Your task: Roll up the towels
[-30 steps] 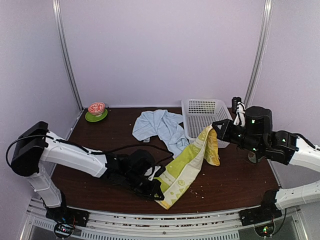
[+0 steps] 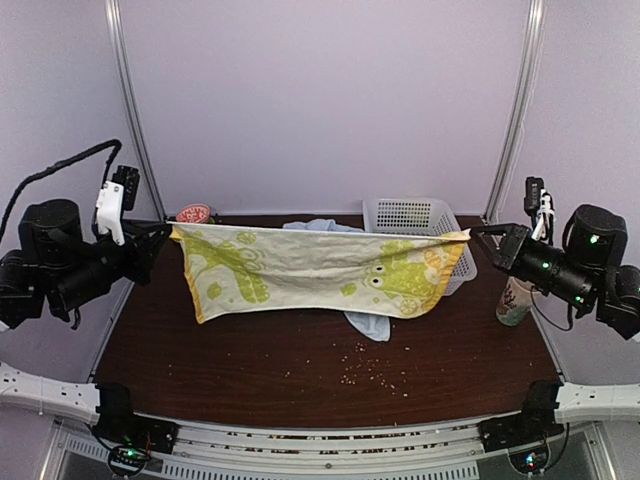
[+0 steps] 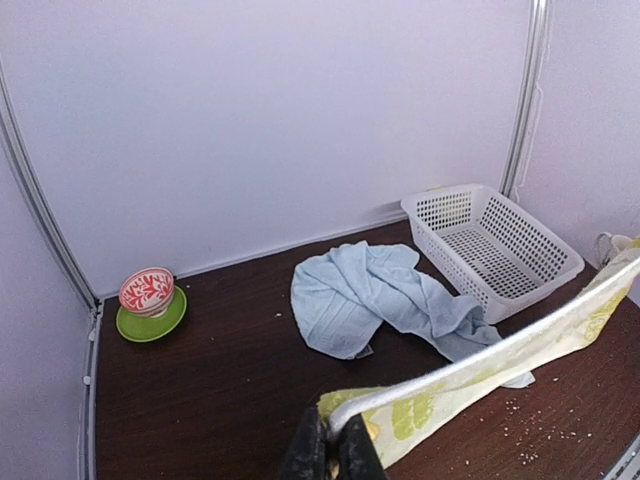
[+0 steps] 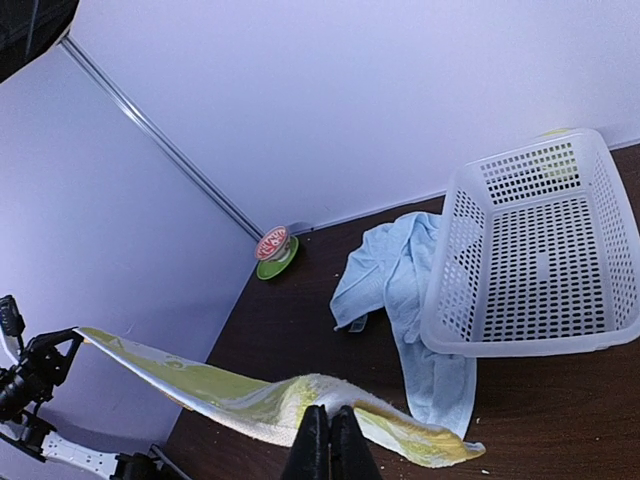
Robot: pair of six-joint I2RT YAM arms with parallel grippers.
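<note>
A cream towel with green and yellow print point(image 2: 310, 270) hangs stretched lengthwise between my grippers, raised in front of the table. My left gripper is shut on one upper corner, at the towel's left in the top view. My right gripper is shut on the other upper corner. A light blue towel point(image 3: 350, 290) lies crumpled on the table, partly hidden behind the held one in the top view.
A white plastic basket point(image 3: 490, 240) stands at the back right. A red-patterned bowl point(image 3: 147, 290) on a green plate point(image 3: 150, 326) sits at the back left. A cup point(image 2: 513, 302) stands at the right. Crumbs lie on the front middle of the dark table point(image 2: 220, 370).
My left gripper has risen from the front middle and moved left, and my right gripper has moved right, spreading the towel out flat in the air between them.
</note>
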